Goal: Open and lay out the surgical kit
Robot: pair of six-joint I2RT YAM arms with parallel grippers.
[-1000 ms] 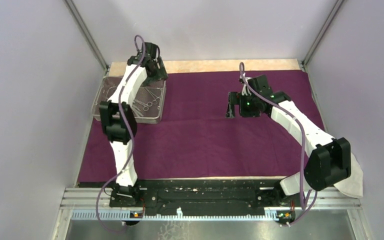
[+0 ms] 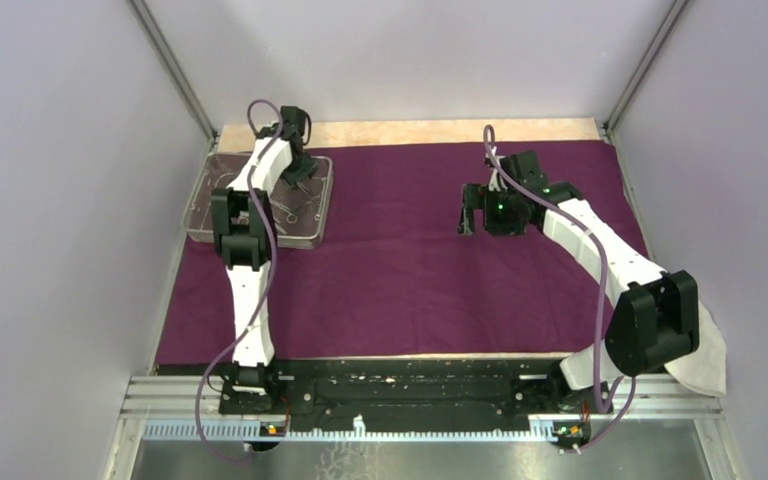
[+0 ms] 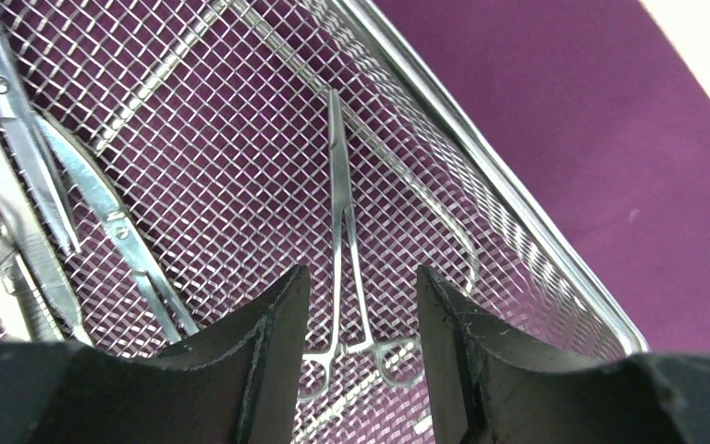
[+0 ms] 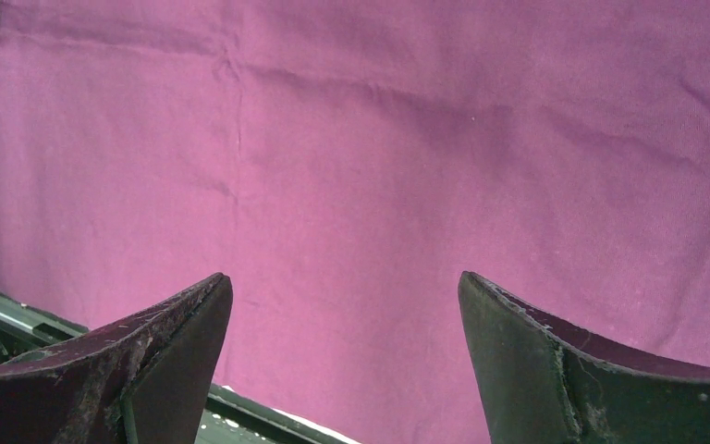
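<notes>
The metal mesh tray [image 2: 315,215] of surgical instruments sits at the back left, partly hidden by my left arm. My left gripper [image 2: 298,170] is low over its back right part. In the left wrist view, a slim ring-handled instrument [image 3: 340,185] lies apart, its handles beneath and between the open fingers of my left gripper, with nothing held. Several larger instruments [image 3: 116,222] lie side by side to the left. My right gripper [image 2: 470,205] hangs open over the cloth, nothing between its fingers.
The purple cloth [image 2: 400,290] is bare across the middle and right. Walls stand at both sides and the back. A pale folded cloth [image 2: 700,365] lies outside the purple cloth at the front right.
My left gripper has moved down into the tray area and slightly toward the front and left. The right arm has shifted only very slightly.
</notes>
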